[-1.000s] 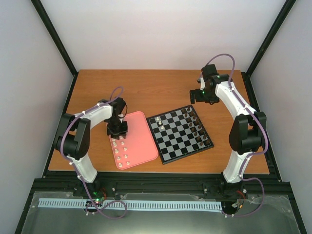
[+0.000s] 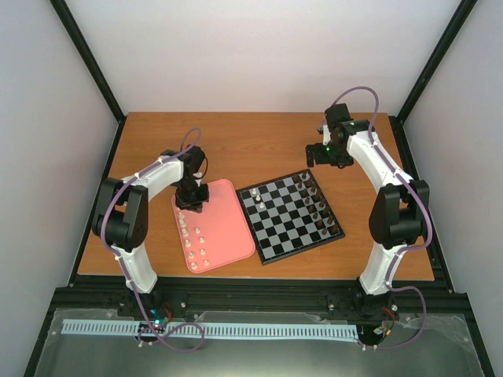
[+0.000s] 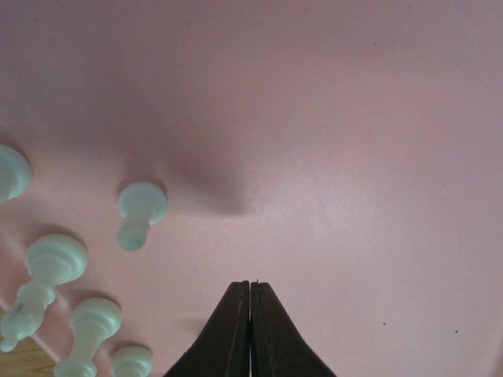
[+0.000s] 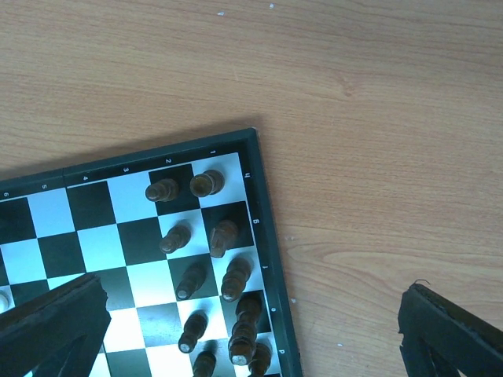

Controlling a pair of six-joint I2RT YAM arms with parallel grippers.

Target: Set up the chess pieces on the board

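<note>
White chess pieces (image 2: 202, 251) stand in several spots on the pink tray (image 2: 234, 228). Over the tray's far left part, my left gripper is shut with nothing between its fingertips; a white pawn (image 3: 141, 206) stands to its left, apart from it. The chessboard (image 2: 266, 253) holds two rows of dark pieces (image 2: 315, 208) along its right side. Near its far left corner are a few white pieces (image 2: 262, 206). Beyond the board's far right corner hangs my right gripper, open and empty, its fingers wide apart.
Bare wooden table (image 2: 236, 145) stretches behind the tray and board. More free wood (image 4: 369, 157) lies right of the board. The tray's right edge sits close to the board's left edge.
My left gripper has shifted a little right and toward the back over the tray, uncovering more pieces at the tray's left side. The right arm and the board look unchanged.
</note>
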